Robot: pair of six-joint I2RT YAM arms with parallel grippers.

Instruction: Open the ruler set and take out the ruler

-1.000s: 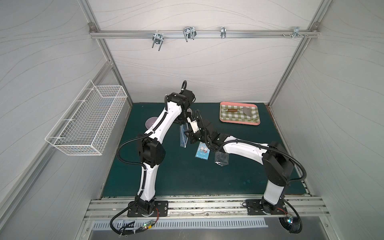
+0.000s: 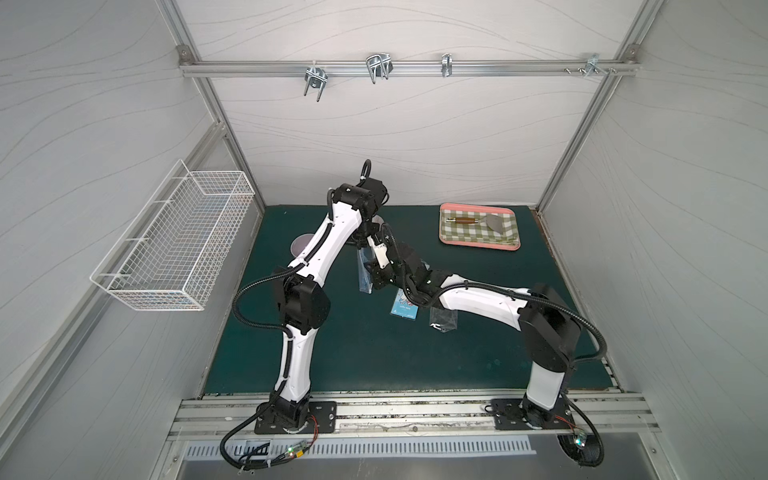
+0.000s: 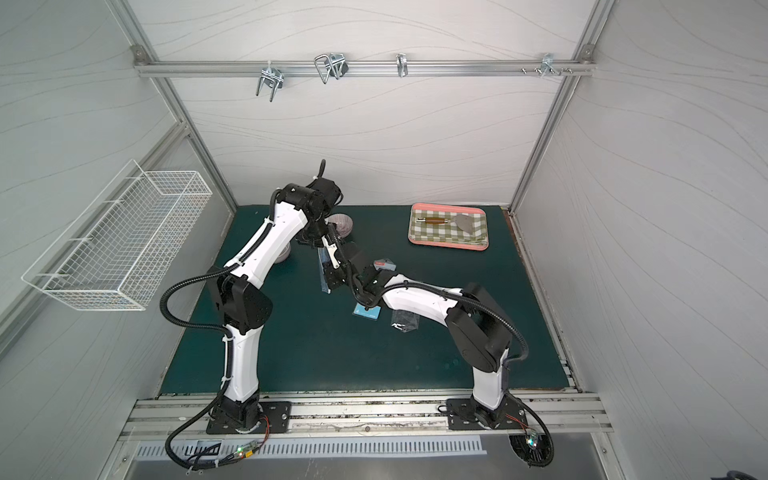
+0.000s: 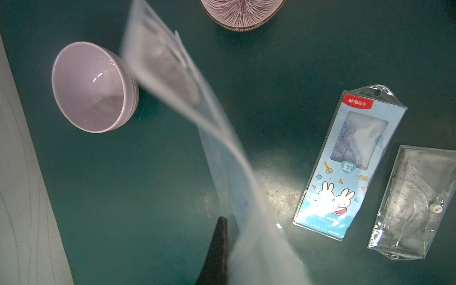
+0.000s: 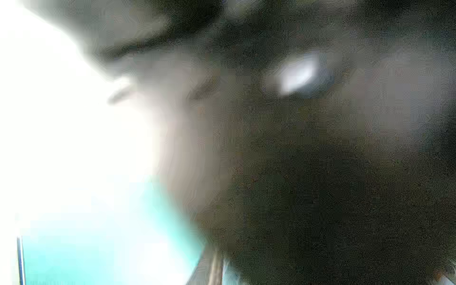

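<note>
A translucent bluish plastic pouch (image 2: pixel 365 276), the ruler set, hangs below my left gripper (image 2: pixel 365 241), which is shut on it. In the left wrist view the pouch (image 4: pixel 213 142) stands blurred and edge-on, curving past a dark finger (image 4: pixel 217 251). My right gripper (image 2: pixel 374 270) is right at the pouch's right side, in front of part of it. The right wrist view is mostly filled by a dark, blurred shape close to the lens; only a sliver of a finger (image 5: pixel 204 270) shows at the bottom, so how far the gripper is open and any contact are hidden.
On the table lie a blue rabbit-print package (image 4: pixel 349 161) and a clear pouch with a protractor (image 4: pixel 410 204). A pink bowl (image 4: pixel 95 87) and a patterned bowl (image 4: pixel 242 11) stand farther back. A pink-rimmed tray (image 2: pixel 480 245) is back right. The front table is clear.
My right gripper has shifted slightly left, closer to the pouch, and now covers more of the blue package. The left arm has barely moved and still has the pouch.
</note>
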